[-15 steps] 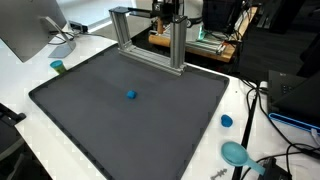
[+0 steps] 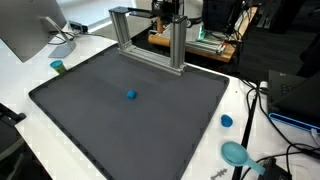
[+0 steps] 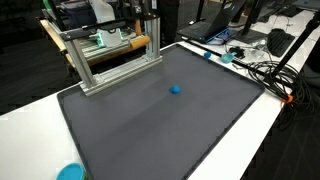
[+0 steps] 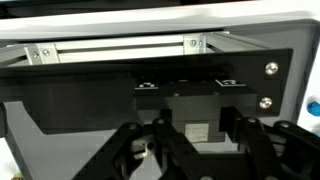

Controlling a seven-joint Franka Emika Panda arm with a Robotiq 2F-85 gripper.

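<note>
In the wrist view, my gripper is at the lower middle, dark against a long black panel (image 4: 85,101). It is shut on a dark part (image 4: 193,106) at the panel; black on black, the part's shape and where it ends cannot be told. The panel lies beneath a pale metal rail (image 4: 120,45). From outside, the metal frame (image 2: 153,54) stands at the back of the grey board, and the fingertips are not clearly visible there. A small blue object (image 2: 131,94) rests on the board (image 3: 150,125), away from the frame.
Right of the board in exterior view 1 lie a blue round piece (image 2: 226,121) and a teal ladle-like item (image 2: 240,155). A blue-topped cup (image 2: 58,67) is at the far left. Cables (image 3: 285,85) are bunched beyond the board. Most of the board is bare.
</note>
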